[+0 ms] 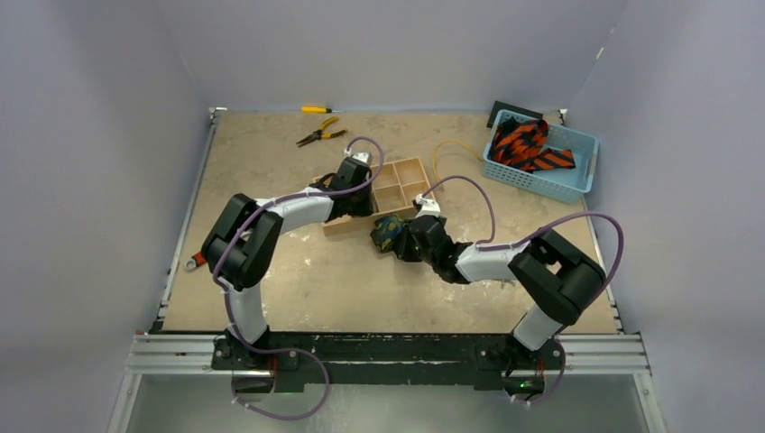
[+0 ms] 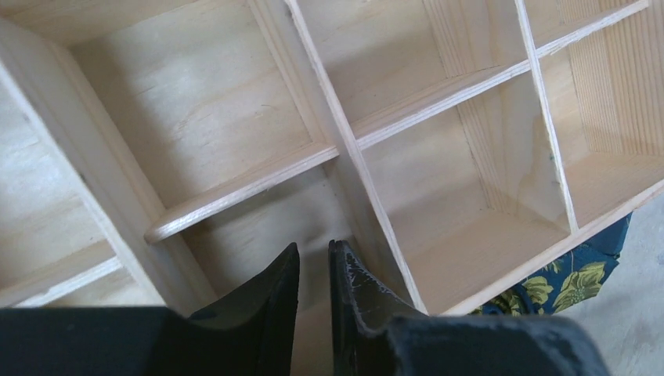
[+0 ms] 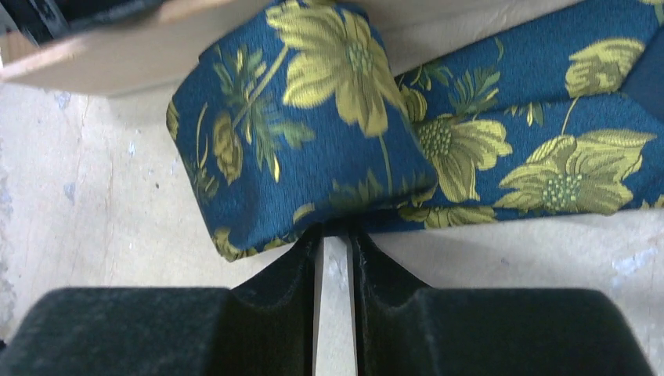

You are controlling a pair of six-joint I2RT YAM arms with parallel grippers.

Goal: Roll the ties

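Note:
A blue tie with yellow flowers (image 1: 385, 233) lies against the near side of the wooden divided box (image 1: 403, 171). In the right wrist view its folded end (image 3: 297, 133) sits over a flat length of the same tie (image 3: 548, 157). My right gripper is at the fold's lower edge, fingers slightly apart; nothing clearly held between them. My left gripper hangs over an empty compartment of the box, fingers a little apart, with the tie showing beyond the box's wall.
A blue basket (image 1: 568, 180) with red-and-black ties stands at the back right. Pliers (image 1: 316, 135), a screwdriver (image 1: 316, 109) and a yellow hose (image 1: 451, 144) lie at the back. The front of the table is mostly clear.

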